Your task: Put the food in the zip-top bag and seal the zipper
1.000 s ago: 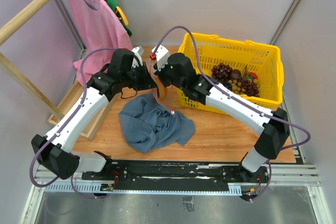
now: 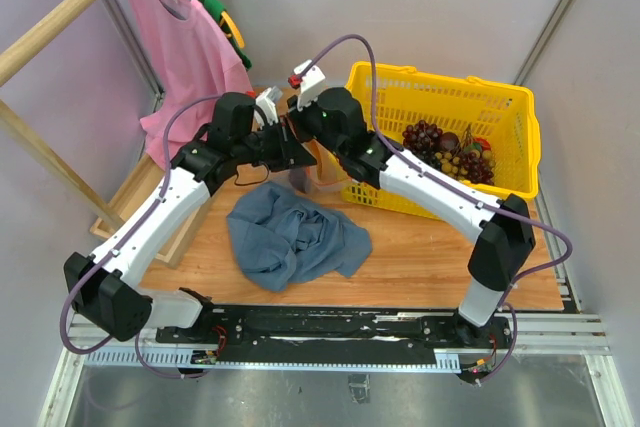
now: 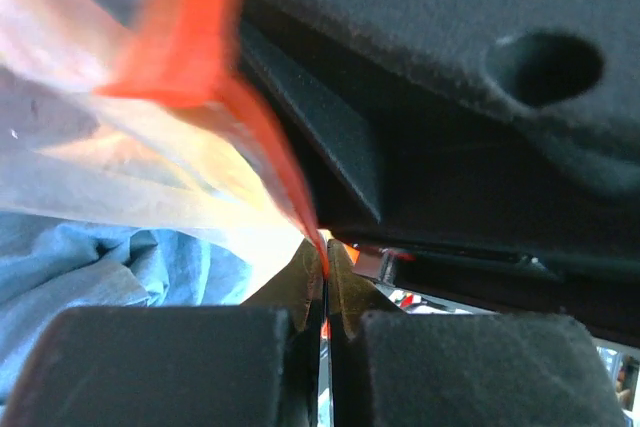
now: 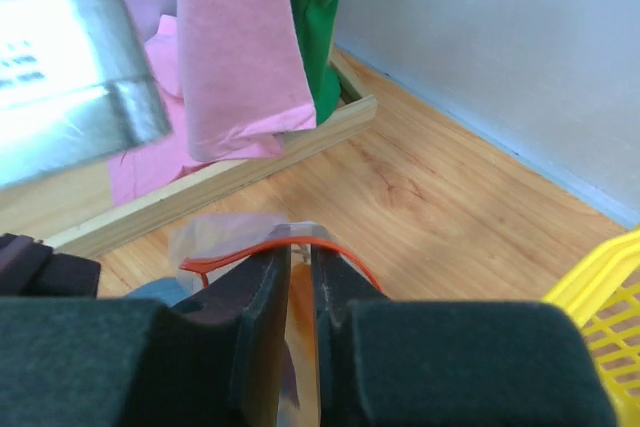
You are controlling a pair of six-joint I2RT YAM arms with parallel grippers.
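Note:
The clear zip top bag (image 2: 326, 172) with a red zip strip hangs between my two grippers in the top view. Inside it, an orange-yellow item (image 4: 303, 307) shows through the film. In the left wrist view, my left gripper is shut on the bag's thin red zip strip (image 3: 268, 142). My right gripper stands slightly open, a narrow gap between its fingers. The red zip strip (image 4: 240, 251) bows across right at those fingertips; whether any of it lies between them I cannot tell. The arms hide much of the bag from above.
A yellow basket (image 2: 385, 97) with grapes (image 2: 424, 139) and other fruit stands at the back right. Crumpled blue cloth (image 2: 290, 237) lies on the table below the bag. Pink clothing (image 2: 195, 57) hangs on a wooden rack at the left. The table's front right is clear.
My right gripper has shifted slightly left and toward the left gripper, its wrist turning. The left arm has edged slightly right. The bag's opening has moved with them.

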